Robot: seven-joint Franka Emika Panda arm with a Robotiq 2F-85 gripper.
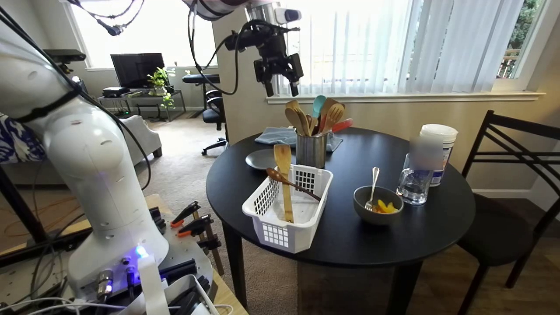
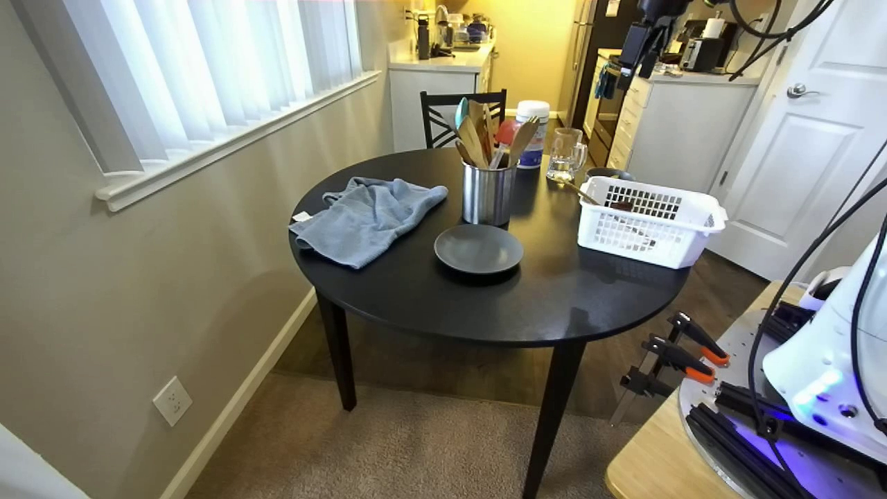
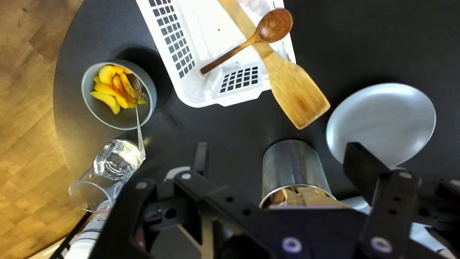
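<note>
My gripper (image 1: pixel 281 90) hangs open above the table's far side, its fingers spread and nothing between them. Below it stands a metal canister (image 1: pixel 310 149) full of wooden and coloured utensils; in the wrist view the canister (image 3: pixel 294 166) shows between the fingers, well below them. A white basket (image 1: pixel 309 231) sits near the table's front edge. Inside, a wooden spatula (image 3: pixel 297 92) leans out over the rim, and a dark wooden spoon (image 3: pixel 274 26) lies across it. A grey bowl (image 1: pixel 379 212) to the right holds yellow-orange slices and a fork (image 1: pixel 372 183).
An empty grey plate (image 2: pixel 478 249) lies beside the canister, with a crumpled blue cloth (image 2: pixel 366 217) near the table's edge. A glass mug (image 1: pixel 413 186) and a white tub (image 1: pixel 443 136) stand at the right. Bare tabletop (image 2: pixel 499 312) shows in front of the plate.
</note>
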